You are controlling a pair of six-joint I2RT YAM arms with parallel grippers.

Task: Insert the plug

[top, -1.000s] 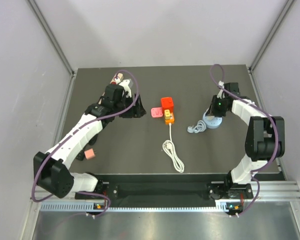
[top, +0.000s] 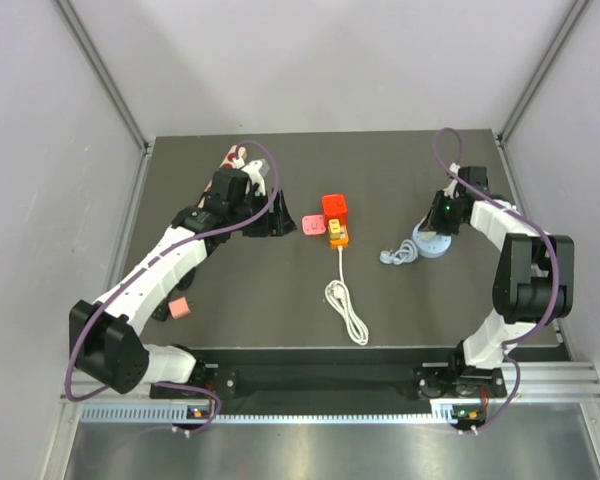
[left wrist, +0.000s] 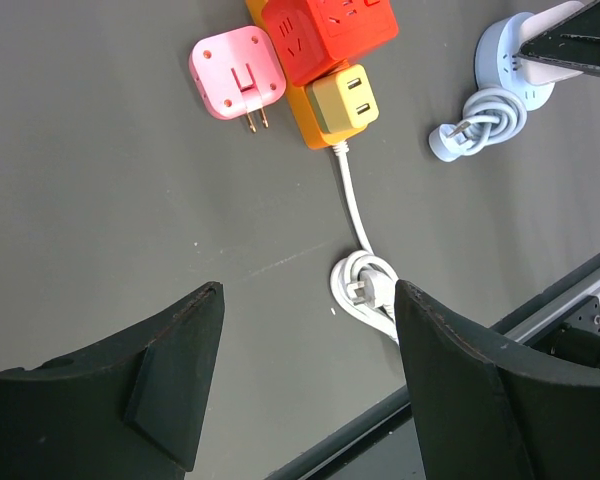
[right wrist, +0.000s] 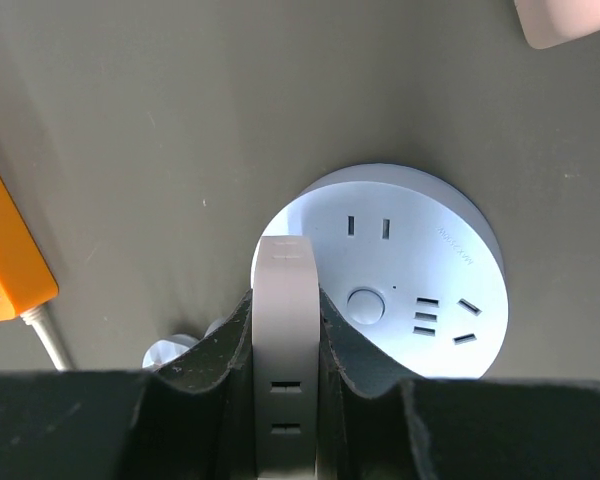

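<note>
My right gripper is shut on a white plug block (right wrist: 286,290), seen end-on between its dark fingers. The block lies over the left part of a round pale-blue socket (right wrist: 420,270), whose slots on the right side are uncovered. From the left wrist view, the white block (left wrist: 548,72) appears against the face of the round socket (left wrist: 494,50); whether its prongs are in the slots is hidden. My left gripper stands open above the table, nothing between its fingers, well left of the socket in the top view (top: 280,225).
Mid-table is an orange power strip (top: 339,240) carrying a red cube (top: 334,207) and a yellow block (top: 334,228), with a pink plug (top: 313,225) beside it. Its white cord (top: 347,312) lies coiled in front. The socket's cable (top: 399,254) is bundled at its left.
My right gripper, the block and the round socket with its cable have together shifted slightly to the right over the last second. The left arm is practically still.
</note>
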